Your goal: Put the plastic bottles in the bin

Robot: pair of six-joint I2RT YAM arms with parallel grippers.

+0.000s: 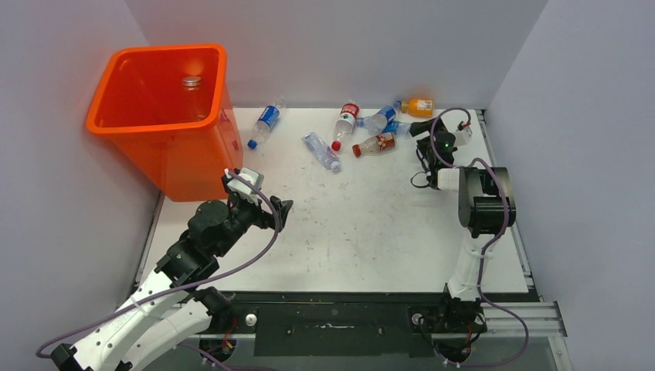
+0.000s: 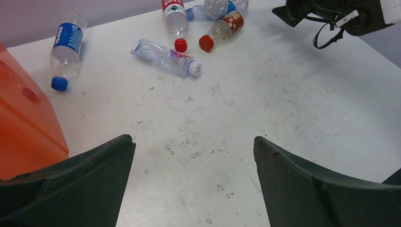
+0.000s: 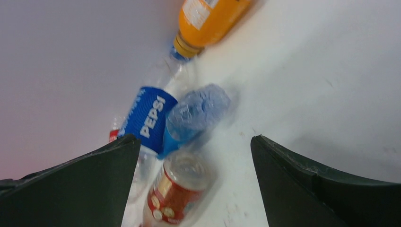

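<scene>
The orange bin (image 1: 166,139) stands at the back left with a bottle inside. Along the back of the table lie an orange bottle (image 1: 421,107), a Pepsi bottle (image 3: 150,116) touching a clear bottle (image 3: 198,109), a red-labelled bottle (image 1: 347,122) and a brown-labelled bottle (image 2: 222,30). A clear bottle (image 2: 165,59) lies alone in front of them; a blue-capped bottle (image 2: 67,52) is near the bin. My left gripper is open, empty, over bare table right of the bin. My right gripper stands open near the cluster, its fingers apart with bottles beyond them.
Walls (image 1: 340,54) close off the back and both sides right behind the bottles. The middle and front of the white table (image 1: 347,232) are clear. A purple cable runs along each arm.
</scene>
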